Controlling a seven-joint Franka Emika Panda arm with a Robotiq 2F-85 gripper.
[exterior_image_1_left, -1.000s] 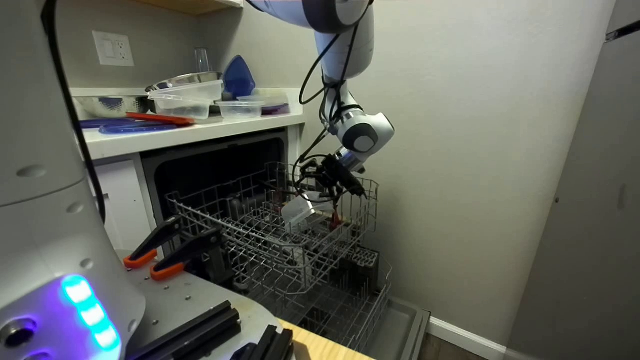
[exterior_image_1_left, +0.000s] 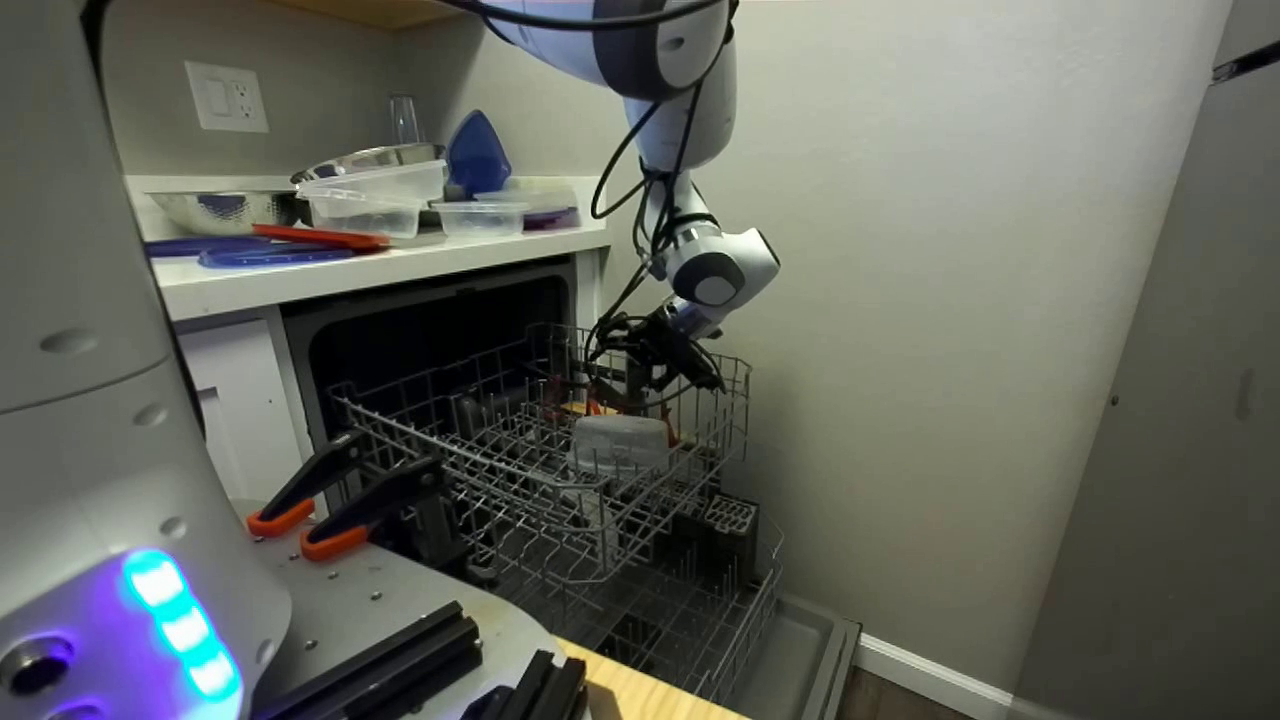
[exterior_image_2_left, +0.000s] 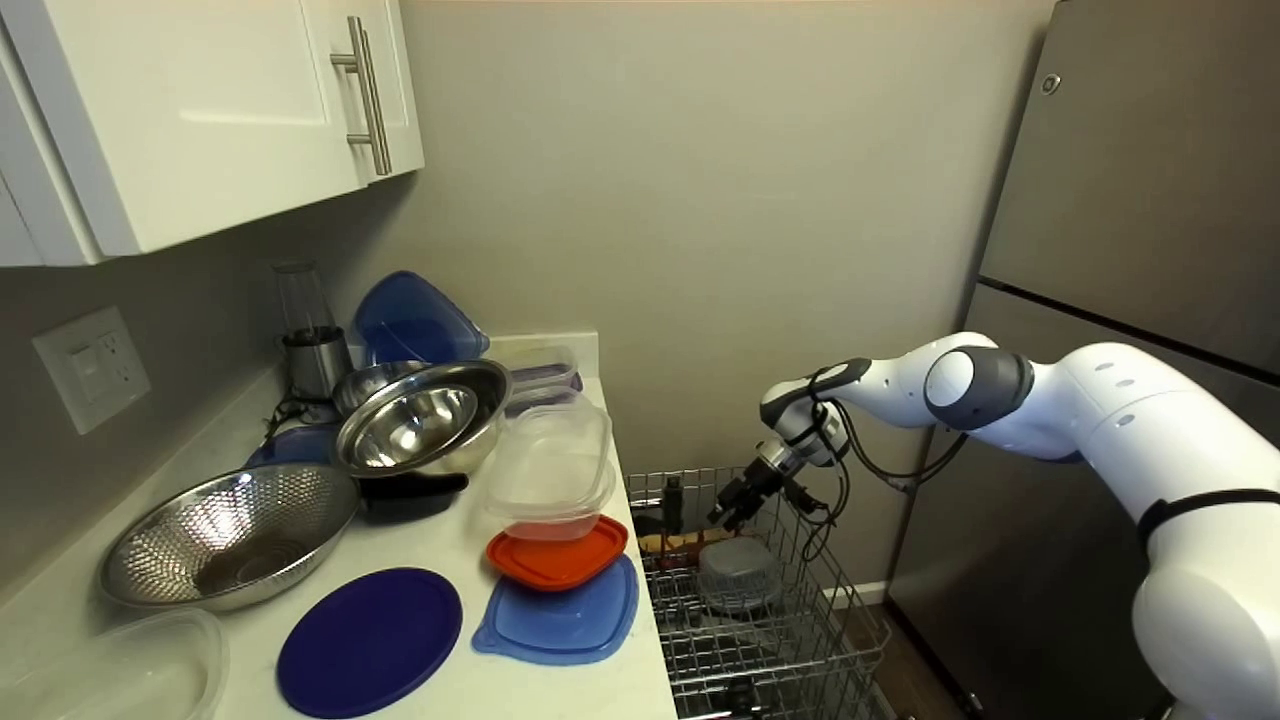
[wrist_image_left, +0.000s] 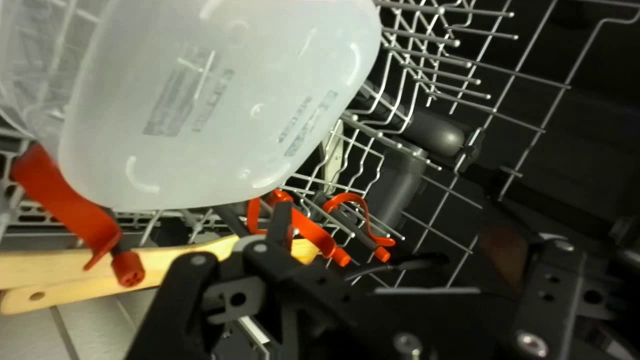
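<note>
A translucent plastic container (exterior_image_1_left: 618, 443) rests bottom side up in the dishwasher's upper rack (exterior_image_1_left: 504, 462). In the wrist view the container (wrist_image_left: 222, 102) fills the upper left, with faint lettering on its base. Just above and behind it hangs my black gripper (exterior_image_1_left: 672, 366), which also shows in exterior view 2 as the gripper (exterior_image_2_left: 739, 498) beyond the container (exterior_image_2_left: 737, 571). Its dark fingers stand wide apart across the bottom of the wrist view, and nothing shows held between them. The container is clear of them.
Utensils with red-orange ends (wrist_image_left: 66, 201) and wooden handles (wrist_image_left: 90, 264) lie by the container. Rack tines (wrist_image_left: 444, 66) stand beside it. The counter (exterior_image_2_left: 516, 684) holds steel bowls (exterior_image_2_left: 420, 426), a colander (exterior_image_2_left: 234, 528), other containers and lids. A bare wall borders the rack.
The container was tilted under the gripper a second ago and now sits flatter, slightly farther right. The arm has shifted a little left.
</note>
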